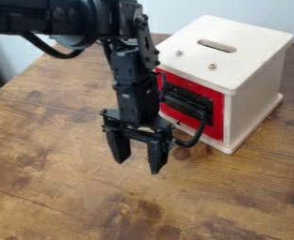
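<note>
A black robot arm reaches down from the upper left, and its gripper point(137, 154) points downward above the wooden table, open with empty space between its two fingers. Behind it, on the right, stands a pale wooden box point(251, 80) with a slot in its top and a red front panel point(213, 125) carrying black fittings. The arm partly hides that front. The gripper is in front of the box, to its lower left.
The wooden table top point(75, 202) is clear to the left and in the foreground. A white surface lies beyond the table's back edge.
</note>
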